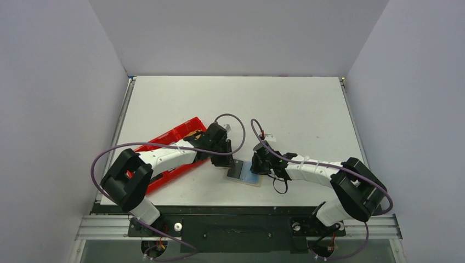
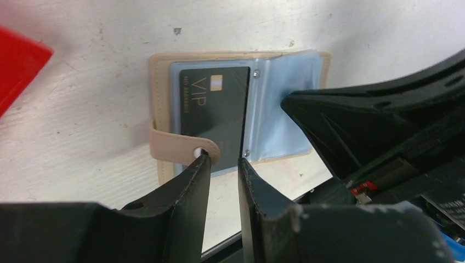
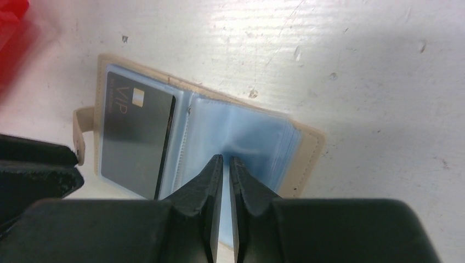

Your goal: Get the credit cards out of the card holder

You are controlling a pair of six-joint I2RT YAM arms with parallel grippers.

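The open beige card holder [image 3: 307,159] lies flat on the table. A black VIP card [image 2: 216,98] sits in its clear bluish sleeves, on the left page. Its strap [image 2: 178,149] curls up at the left edge, the end by a fingertip of my left gripper. That gripper is part open above the holder's near left area, with a narrow gap and no card between its fingers. On the right page, my right gripper is shut on the clear sleeve [image 3: 247,129], whose blue shows in the thin gap between its fingers.
A long red tray [image 1: 178,170] stands left of the holder, partly under my left arm. A thin black loop [image 1: 281,189] hangs by my right gripper. The table [image 1: 285,104] is bare behind and to the right.
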